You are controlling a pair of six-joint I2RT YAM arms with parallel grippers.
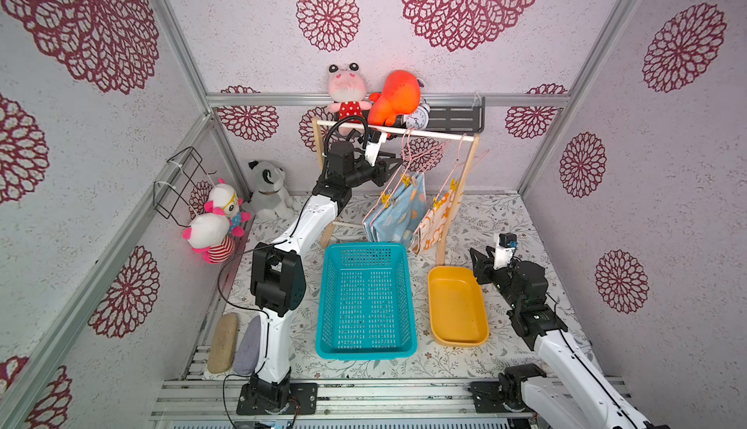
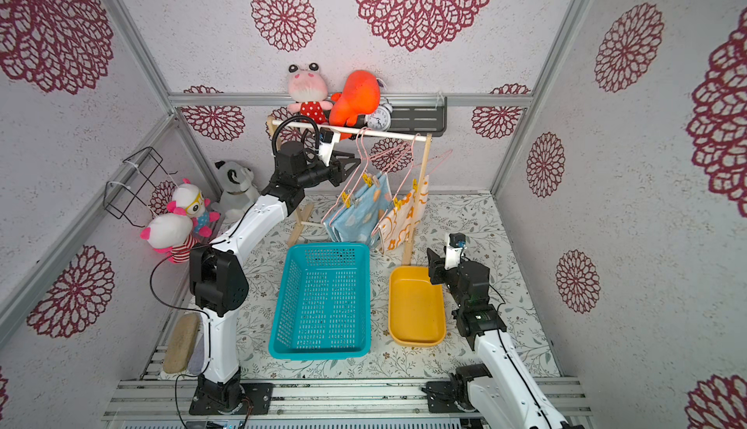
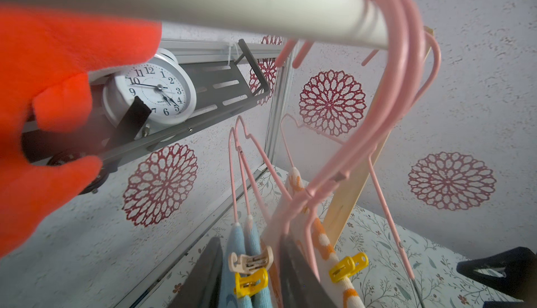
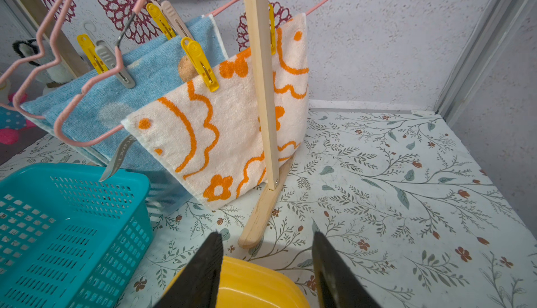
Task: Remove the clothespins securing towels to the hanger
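Pink hangers (image 3: 391, 84) on the white rail carry blue towels (image 1: 397, 211) and an orange-patterned towel (image 4: 190, 140), with yellow clothespins (image 4: 195, 62) and pale ones (image 4: 114, 64) clipped on. My left gripper (image 1: 393, 161) is up at the rail beside the hangers; in the left wrist view its blurred fingers flank a pale and a yellow clothespin seen beyond them. Whether it grips anything is unclear. My right gripper is low over the yellow tray, apart from the towels, its fingers separated with nothing between them.
A teal basket (image 1: 365, 355) and yellow tray (image 1: 455, 341) stand in front of the rack. Plush toys and a clock (image 3: 148, 92) occupy the shelf behind the rail, close to my left gripper. Clear table lies right of the rack.
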